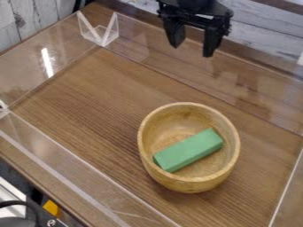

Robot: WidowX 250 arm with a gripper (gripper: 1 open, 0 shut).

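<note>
My gripper (194, 35) hangs open at the top centre of the camera view, its two dark fingers pointing down above the bare rear of the wooden surface. A light wooden bowl (160, 128) stands at the lower right, well apart from the gripper. A green block (189, 150) lies inside the bowl, tilted diagonally.
The wooden tray floor (83, 106) is mostly bare to the left of and behind the bowl. Pale walls edge it at the back and sides. A clear bracket-like piece (99, 28) is at the upper left. Dark cabling shows at the bottom left corner.
</note>
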